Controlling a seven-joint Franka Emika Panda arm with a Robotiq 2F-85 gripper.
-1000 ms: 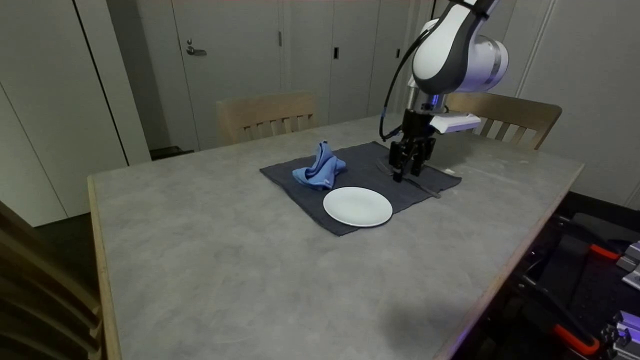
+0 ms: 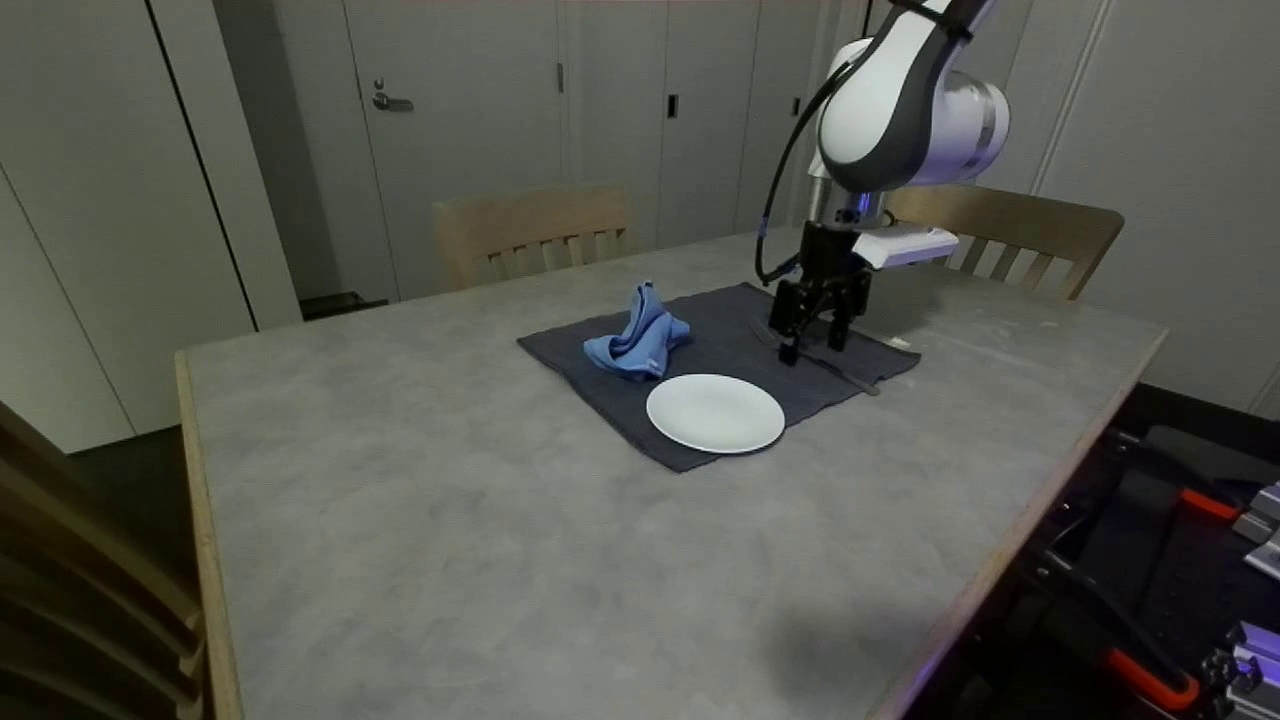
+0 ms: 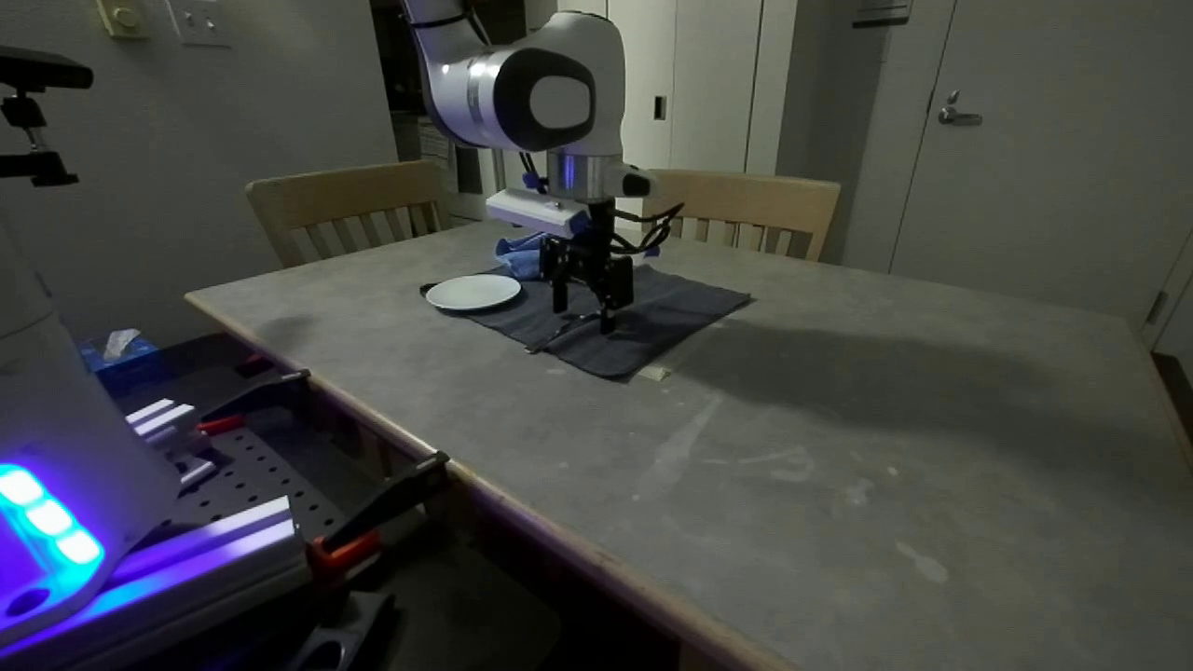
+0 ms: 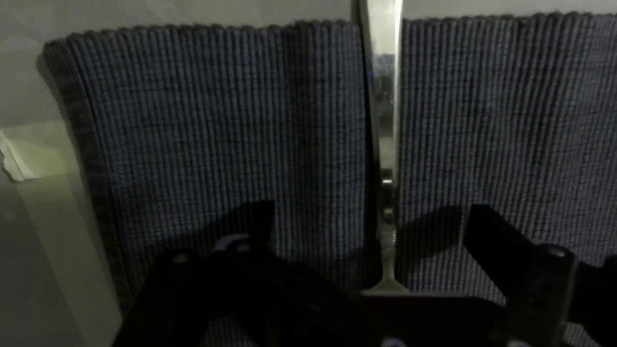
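My gripper [image 2: 813, 348] is open, low over the dark grey placemat [image 2: 729, 314]. A silver metal utensil [image 4: 387, 139] lies on the mat between the two spread fingers, with visible gaps on either side in the wrist view. Its handle [image 2: 860, 383] reaches past the mat's edge; the gripper body hides part of the other end in the wrist view. A white plate [image 2: 716, 414] rests on the near part of the mat. Behind it, a crumpled blue cloth [image 2: 642, 338] stands in a peak.
The grey table [image 2: 456, 528] is bare across its near and left parts. A pale tape piece [image 3: 654, 373] sticks to the table by one mat corner. Wooden chairs [image 2: 534, 234] stand along the far edge, and the robot's base [image 3: 67, 447] is beside the table.
The fingers stand farther apart than a second ago. The mat and the utensil's handle end sit a touch farther left.
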